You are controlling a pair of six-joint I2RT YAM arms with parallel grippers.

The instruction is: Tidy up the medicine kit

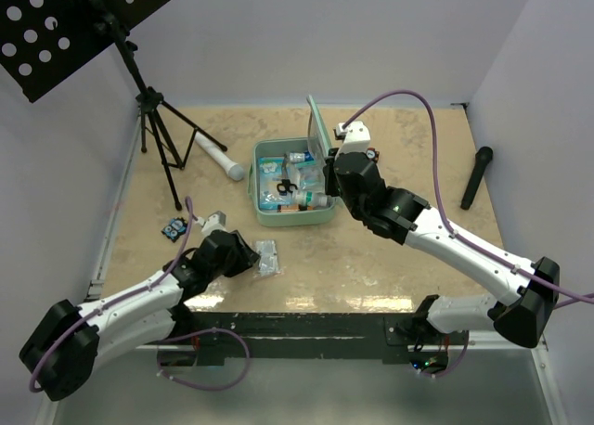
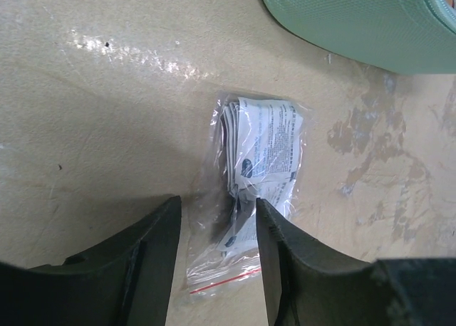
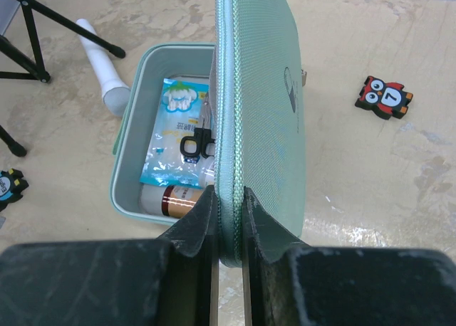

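Observation:
The green medicine kit (image 1: pixel 295 218) stands open near the table's middle. Inside it lie a blue packet (image 3: pixel 173 134), black scissors (image 3: pixel 196 142) and a brown-banded bottle (image 3: pixel 178 200). My right gripper is shut on the edge of the raised kit lid (image 3: pixel 267 119), holding it upright. In front of the kit, a clear zip bag (image 2: pixel 267 141) with folded printed papers lies flat on the table. Over the bag's near end, my left gripper stands open, its fingers (image 2: pixel 160 248) apart with nothing seen gripped between them.
A black tripod stand (image 1: pixel 153 100) and a white tube (image 1: pixel 219 156) are at the back left. A dark patterned piece (image 1: pixel 174 228) lies left of the kit, and a red owl piece (image 3: pixel 385 97) right of it. A black microphone (image 1: pixel 476 177) lies far right.

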